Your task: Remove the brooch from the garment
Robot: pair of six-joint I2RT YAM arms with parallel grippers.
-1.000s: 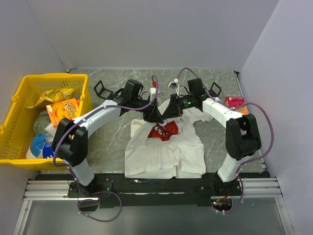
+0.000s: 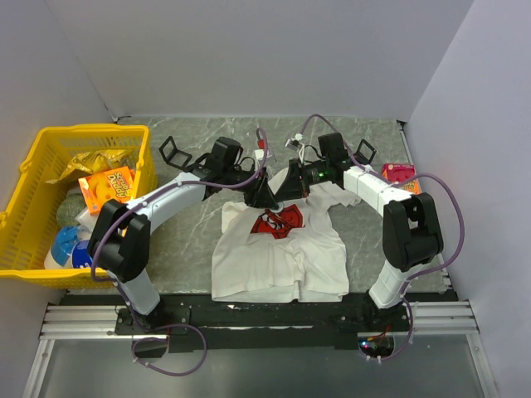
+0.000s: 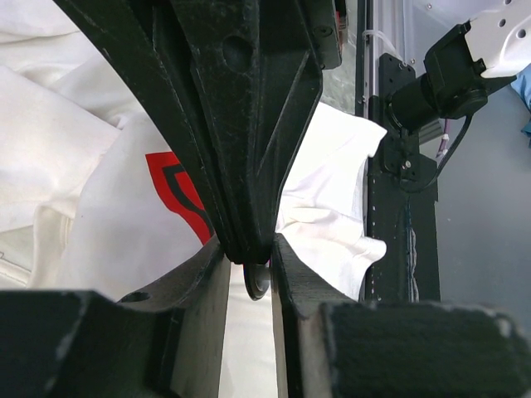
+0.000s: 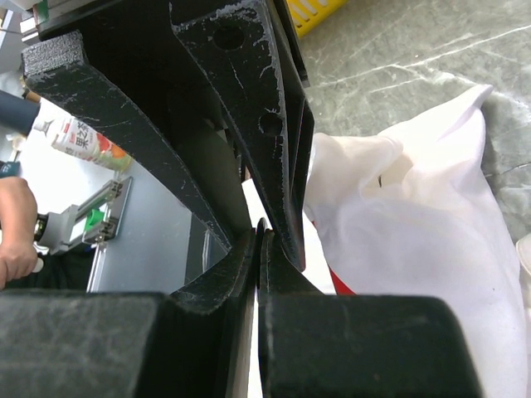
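Observation:
The white garment (image 2: pixel 282 259) with a red print (image 2: pixel 278 222) lies spread in the middle of the table. Over the print's upper edge, my left gripper (image 2: pixel 272 205) and right gripper (image 2: pixel 286 196) meet tip to tip. In the left wrist view a small dark shiny piece (image 3: pixel 256 283), seemingly the brooch, shows between the left fingertips, just below the right gripper's fingers (image 3: pixel 241 166). Both fingers are shut on it. In the right wrist view, only a thin dark edge (image 4: pixel 262 224) shows at the tips. The brooch's face and clasp are hidden.
A yellow basket (image 2: pixel 25 186) full of packages stands on the left. A red and orange packet (image 2: pixel 401 176) lies at the right edge, behind the right arm. Bare tabletop (image 2: pixel 187 249) shows on the garment's left.
My left gripper has shifted very slightly right and down over the last second. The right arm and the garment look unmoved.

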